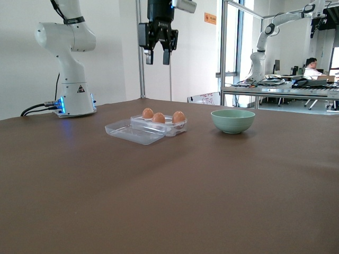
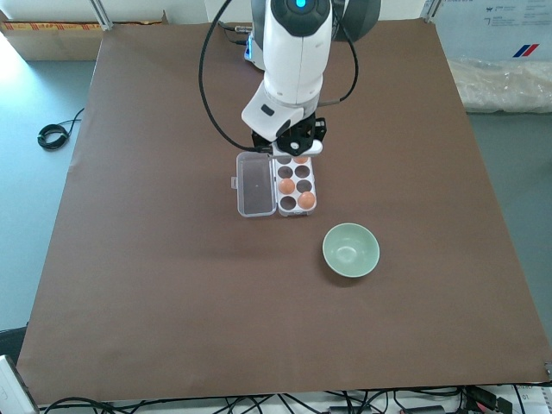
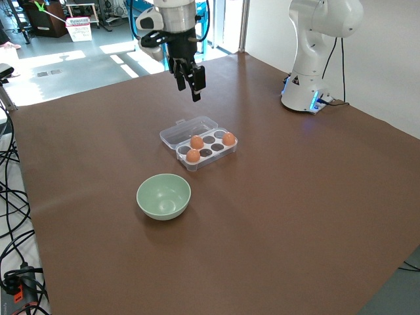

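An open clear plastic egg box (image 2: 254, 184) sits mid-table, lid flat to one side, its tray (image 3: 212, 152) holding several brown eggs (image 3: 193, 155) among empty hollows. A pale green bowl (image 2: 350, 250) stands empty beside it, apart. My gripper (image 1: 158, 56) hangs above the box, fingers pointing down and spread apart, nothing between them; in the right view the gripper (image 3: 189, 88) is over the table near the box. In the left view it is hidden under the arm's housing and partly covers the box's back end.
The brown table (image 2: 172, 293) is otherwise clear around box and bowl. Black cables (image 3: 16, 230) run beside the table's edge. A white arm (image 3: 308, 59) stands at the table's far side in the right view.
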